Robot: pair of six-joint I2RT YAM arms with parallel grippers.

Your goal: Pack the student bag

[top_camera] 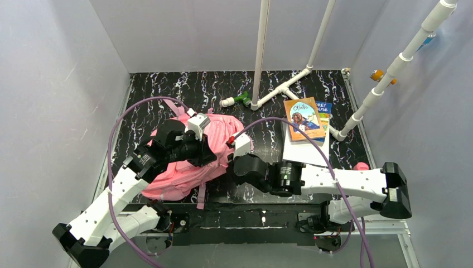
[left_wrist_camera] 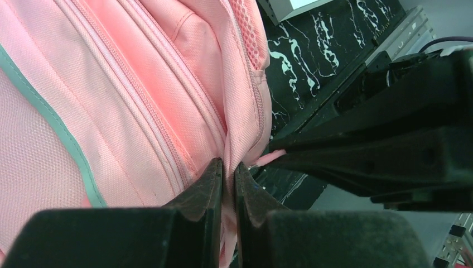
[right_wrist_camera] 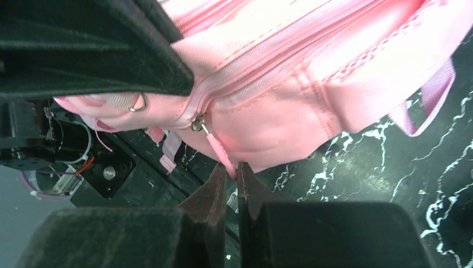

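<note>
The pink backpack (top_camera: 178, 178) lies at the left of the black marble surface. My left gripper is shut on a fold of it along the zipper edge. My right gripper is shut on the pink cord of a zipper pull (right_wrist_camera: 217, 148), which hangs taut from the metal slider at the bag's side. Stacked books, with an orange Othello book (top_camera: 303, 120) on top of a blue one and white items (top_camera: 304, 153), lie right of the bag.
White pipes (top_camera: 284, 89) stand along the back and right, with a green valve (top_camera: 244, 97) behind the bag. Grey walls enclose three sides. Some bare surface lies between bag and books.
</note>
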